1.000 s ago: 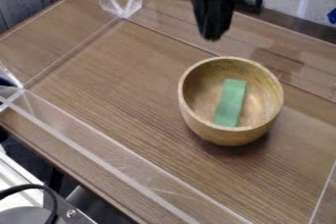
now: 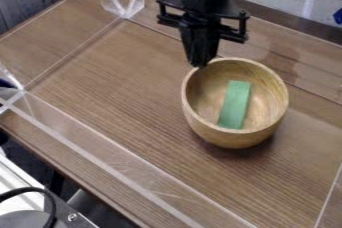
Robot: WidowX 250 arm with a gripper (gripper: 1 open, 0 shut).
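My gripper (image 2: pixel 199 56) hangs at the top centre of the camera view, its dark fingertips shut with nothing visible between them, just above the back-left rim of a round wooden bowl (image 2: pixel 203 125). Inside the bowl, at about its centre, lies a green oblong block (image 2: pixel 235 105).
Wooden table (image 2: pixel 107 132) is clear to the left and front of the bowl. A clear plastic piece (image 2: pixel 123 2) sits at the back left. A grey object with a black cable (image 2: pixel 27 210) is at the bottom left corner.
My gripper has come down and forward from the top edge toward the bowl's back rim. The bowl and green block have not moved.
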